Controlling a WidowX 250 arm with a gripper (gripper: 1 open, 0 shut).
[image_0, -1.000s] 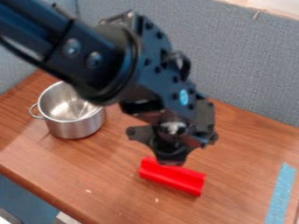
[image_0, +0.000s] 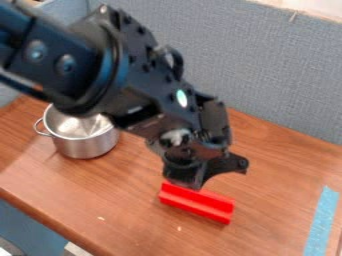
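Observation:
A red bar-shaped object (image_0: 198, 205) lies on the wooden table in the lower middle of the camera view. My black gripper (image_0: 201, 165) hangs just above and behind it, tilted, partly hiding its own fingertips; whether they are apart or closed is hard to tell. A steel pot (image_0: 84, 143) with wire handles stands to the left, partly behind the arm.
A light blue strip (image_0: 321, 220) lies at the right edge of the table. Grey padded walls (image_0: 274, 70) stand at the back. The table is clear right of the red object and at the front left.
The arm has swung and turned toward the left, its upper part now nearer the pot and the gripper angled differently over the red object, which lies where it was.

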